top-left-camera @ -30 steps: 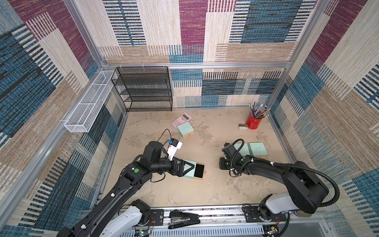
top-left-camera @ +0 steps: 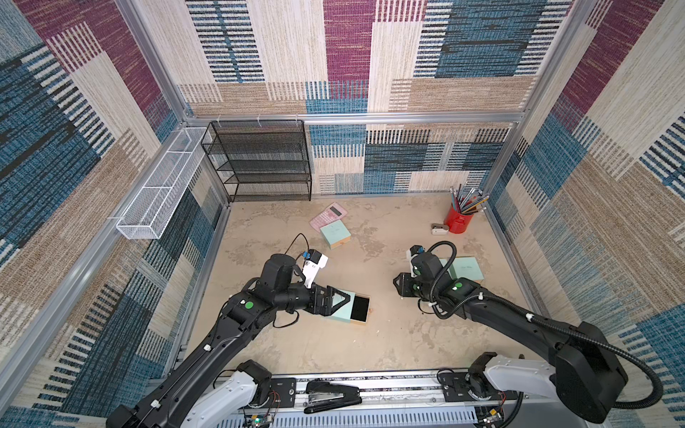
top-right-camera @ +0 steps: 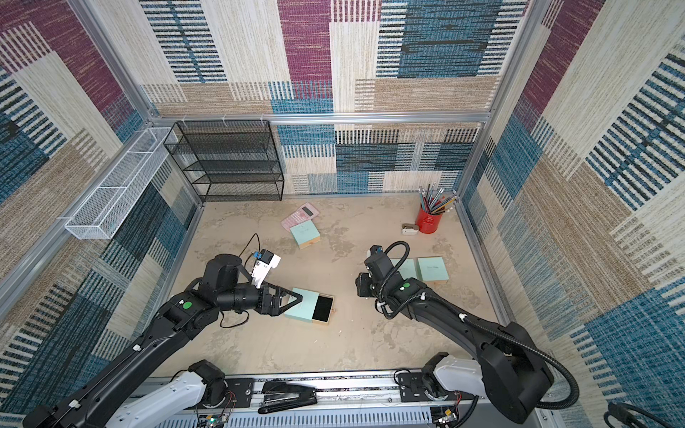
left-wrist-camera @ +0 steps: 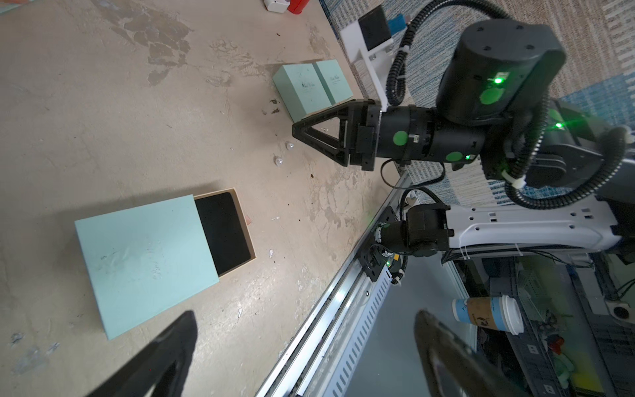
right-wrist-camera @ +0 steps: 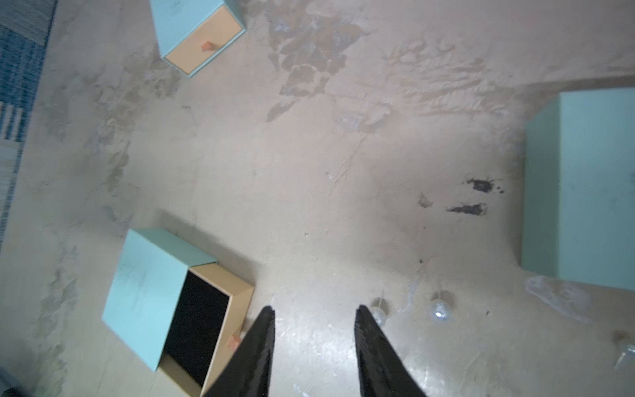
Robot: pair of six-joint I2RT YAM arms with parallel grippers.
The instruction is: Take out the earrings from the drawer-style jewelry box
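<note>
The jewelry box (left-wrist-camera: 145, 261) is pale mint, its drawer (left-wrist-camera: 223, 231) pulled partway out; nothing shows on the drawer's black lining. Small pearl-like earrings lie on the table to its right: one earring (right-wrist-camera: 440, 309) in the clear and another (right-wrist-camera: 377, 315) near a right fingertip in the right wrist view. My right gripper hovers over the table, its fingers apart and empty. By the box's left part, my left gripper stands open with nothing between its fingers. A third small shiny piece (right-wrist-camera: 625, 345) shows at the right edge of that wrist view.
Two mint boxes (left-wrist-camera: 303, 89) stand on the right beneath the right arm. Another mint box (top-left-camera: 335, 232) and a pink calculator (top-left-camera: 329, 214) are farther back. A red pencil cup (top-left-camera: 458, 219) stands at the back right. The table's middle is bare.
My right gripper has risen from the table, and the right arm's elbow has swung outward to the right. The left arm and the box look unchanged.
</note>
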